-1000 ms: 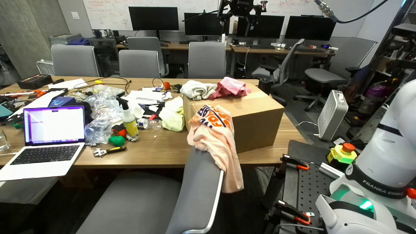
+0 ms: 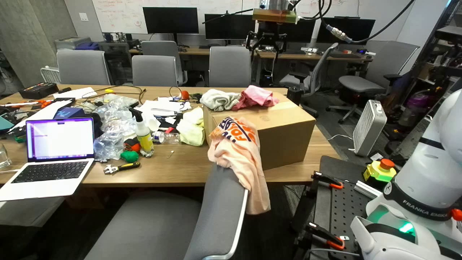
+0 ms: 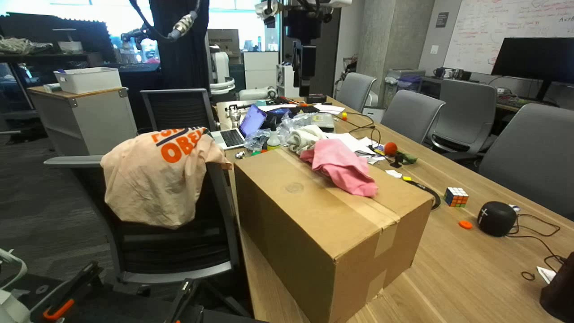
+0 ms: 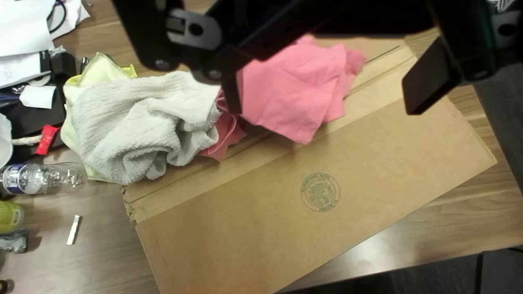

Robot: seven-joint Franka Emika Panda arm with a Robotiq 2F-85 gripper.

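Note:
My gripper [image 2: 267, 48] is open and empty, high above the cardboard box [image 2: 286, 115] in exterior view 1. On top of the box lie a crumpled pink cloth [image 3: 341, 167] and a grey-white towel [image 3: 305, 138], side by side. From the wrist view, the pink cloth [image 4: 294, 90] shows below and between my spread fingers, partly covered by the left one. The towel [image 4: 147, 122] sits to its left, over the box's edge. A peach shirt [image 2: 242, 160] with orange lettering drapes over a chair back in front of the table.
A yellow cloth [image 2: 191, 128], a spray bottle [image 2: 143, 134], plastic wrap and a laptop [image 2: 58, 147] crowd the table left of the box. A Rubik's cube [image 3: 456, 197] and a black speaker [image 3: 496, 218] stand on its other side. Much of the box top is bare.
My gripper has come down from near the top of exterior view 1, with little sideways shift. The cloths, box and shirt look unmoved.

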